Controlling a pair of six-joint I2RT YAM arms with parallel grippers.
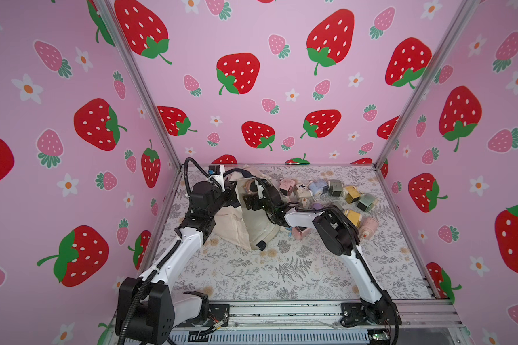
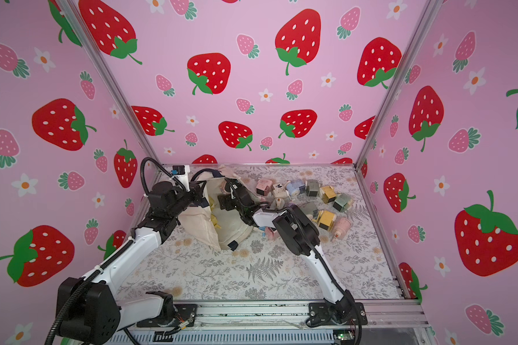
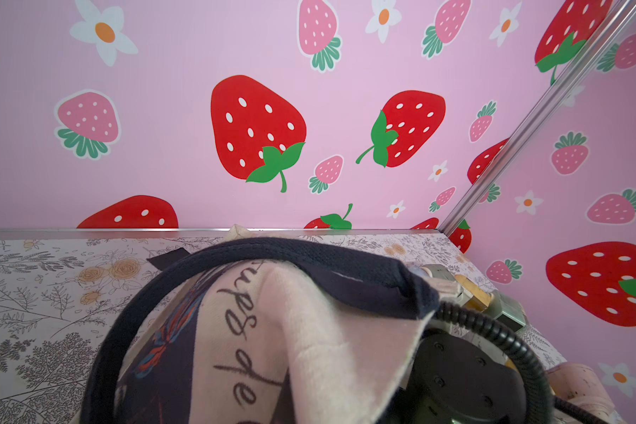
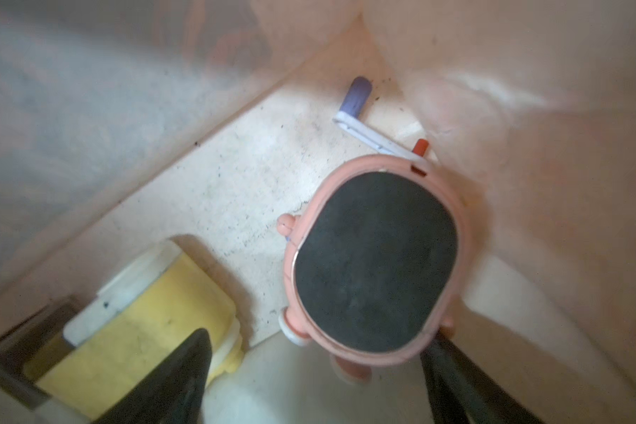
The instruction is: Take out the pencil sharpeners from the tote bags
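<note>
A cream tote bag (image 1: 230, 224) lies on its side, opening toward the right. My left gripper (image 1: 231, 187) is at its upper edge by the dark handle (image 3: 332, 265); its fingers are hidden in the left wrist view and too small to read elsewhere. My right gripper is inside the bag, open around the near side of a pink sharpener (image 4: 374, 261) with a dark oval face and a crank. A yellow sharpener (image 4: 141, 325) lies to its left, beside the left finger.
Several pastel and yellow sharpeners (image 1: 351, 195) crowd the table right of the bag, behind and beside my right arm. The front strip of the table (image 1: 322, 270) is clear.
</note>
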